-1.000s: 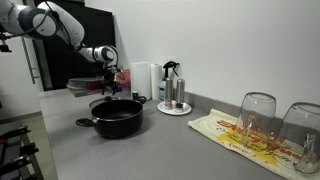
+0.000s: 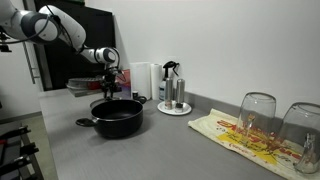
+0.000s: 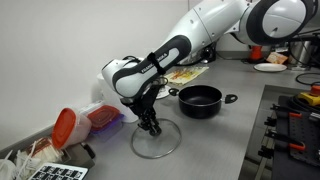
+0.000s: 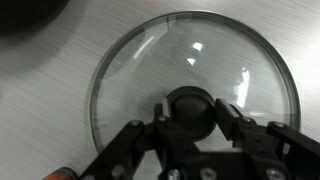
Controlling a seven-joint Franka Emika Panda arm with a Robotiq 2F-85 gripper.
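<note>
A round glass lid (image 4: 140, 80) with a metal rim and a black knob (image 4: 192, 110) fills most of the wrist view. My gripper is shut on the knob, one finger at each side of it. In exterior view 2 the lid (image 3: 165, 142) looks flat on or very close to the grey table; whether it touches cannot be told. The gripper (image 3: 150, 130) points down over its middle. An open black pot (image 3: 203, 100) with two handles stands beside the lid, apart from it, and looks empty.
A white plate (image 2: 174, 108) with bottles stands behind the pot. Two upturned glass jars (image 2: 257, 113) rest on a yellow patterned cloth (image 2: 225, 128). Near the lid are a red container (image 3: 70, 128) and a dish rack (image 3: 45, 158). Grey table (image 2: 190, 150) in front is clear.
Over the last second the arm has shifted very slightly at the lid. The pot and the other things have stayed in place.
</note>
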